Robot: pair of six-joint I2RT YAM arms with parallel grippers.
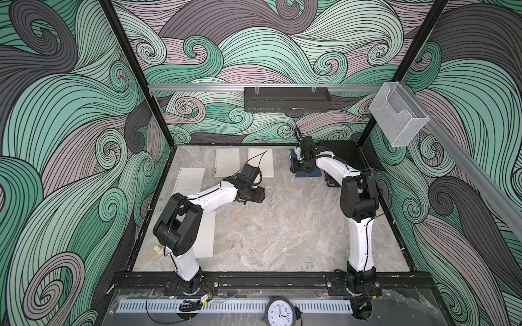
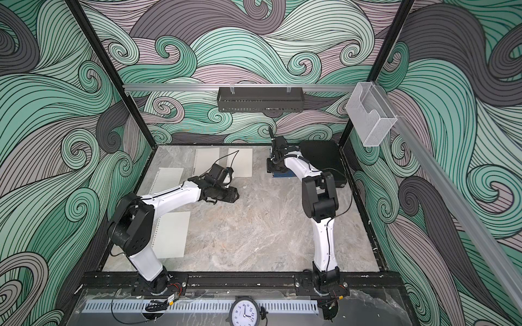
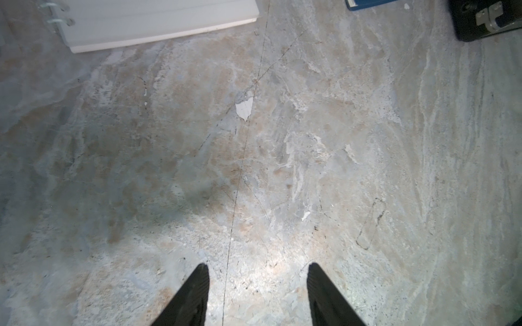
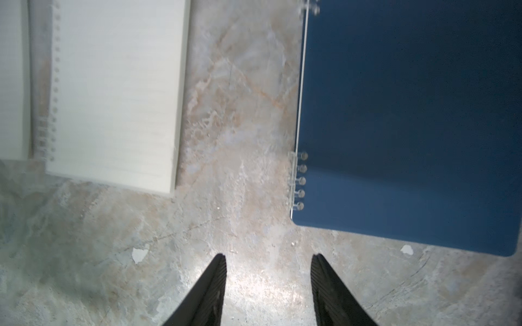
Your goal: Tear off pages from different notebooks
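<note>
A dark blue ring-bound notebook point(image 4: 407, 125) lies at the back right of the table, its cover closed and its rings along the left edge. In the right wrist view my right gripper is over bare table, in front of the notebook's left corner, fingers apart and empty. My left gripper also stands open over bare table near the middle, nothing between its fingers. White notepads lie along the back: one point(image 4: 117, 97) left of the blue notebook and another point(image 1: 226, 163) further left. A ruled sheet or pad point(image 1: 188, 179) and a blank one point(image 2: 170, 234) lie on the left side.
A black case point(image 2: 324, 157) stands at the back right, beside the blue notebook. Small yellowish objects point(image 1: 158, 249) lie at the left edge. Much of the table's middle and front is free.
</note>
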